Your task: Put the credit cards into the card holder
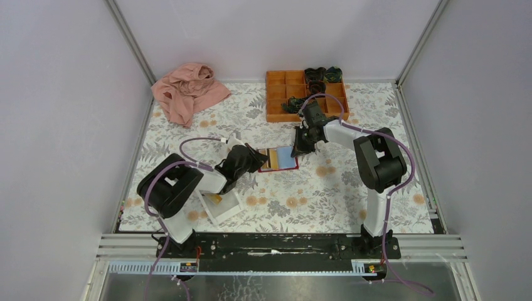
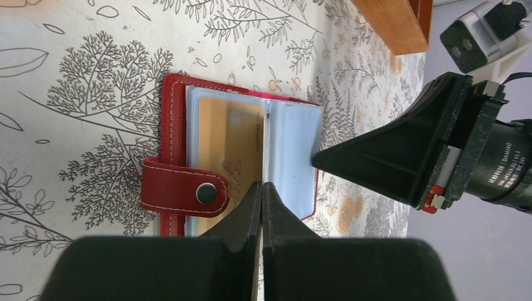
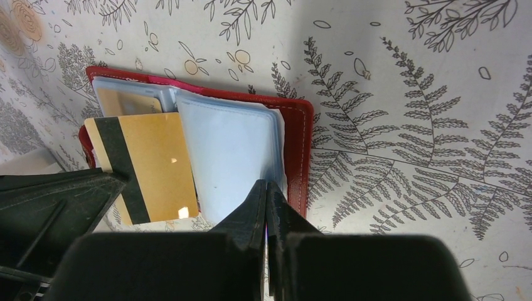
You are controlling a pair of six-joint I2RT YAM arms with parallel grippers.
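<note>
The red card holder (image 2: 177,119) lies unfolded on the table, its strap (image 2: 172,187) at the left, with pale blue sleeves (image 3: 229,153) and a gold card (image 2: 231,147) inside the left sleeve. My left gripper is shut on another gold card with a black stripe (image 3: 160,160). The left wrist view shows this card edge-on; it stands over the holder's middle, beside the right-hand sleeve. My right gripper is shut at that sleeve's outer edge. Whether the thin sleeve is between its fingers is hidden.
A white box (image 1: 227,211) with a gold card in it stands at the front left, partly under the left arm. An orange compartment tray (image 1: 275,118) is at the back, a pink cloth (image 1: 188,94) at the back left. Front centre table is clear.
</note>
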